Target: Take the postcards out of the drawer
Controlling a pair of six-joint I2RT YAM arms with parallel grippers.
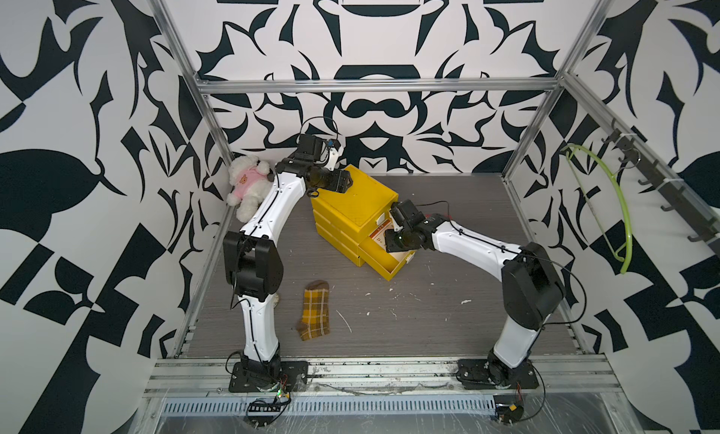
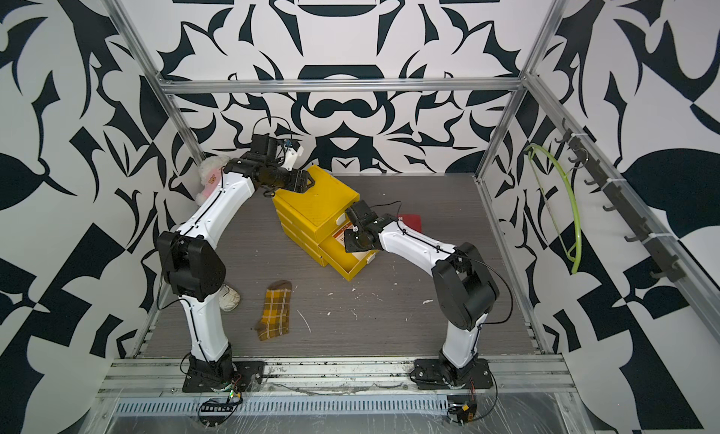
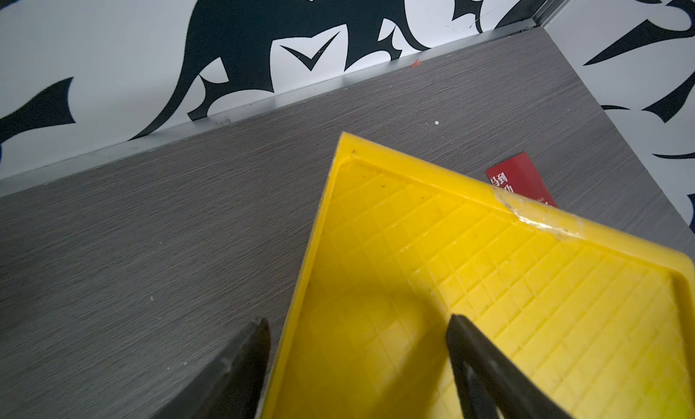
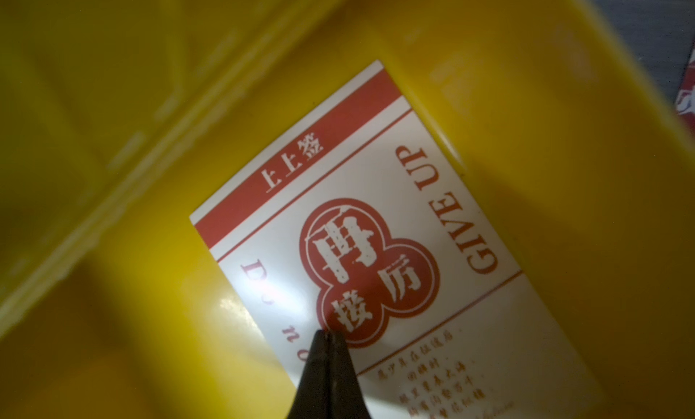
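The yellow drawer (image 1: 389, 274) stands pulled out at the lower front of the yellow cabinet (image 1: 361, 194). Inside it a white-red postcard (image 4: 463, 303) lies flat on the bottom; in the top views my right arm covers part of it. My right gripper is shut, its fingertips over the card's printed emblem with nothing between them. Whether they touch the card I cannot tell. At the cabinet's top left edge, my left gripper is open, one finger on each side of that edge. A red postcard (image 2: 410, 222) lies on the table right of the cabinet.
A plaid sock (image 1: 315, 311) lies on the table in front. The pink-shirted plush toy (image 1: 248, 185) is by the left wall. A green racket-like hoop (image 1: 621, 209) hangs on the right. The front middle of the table is clear apart from scraps.
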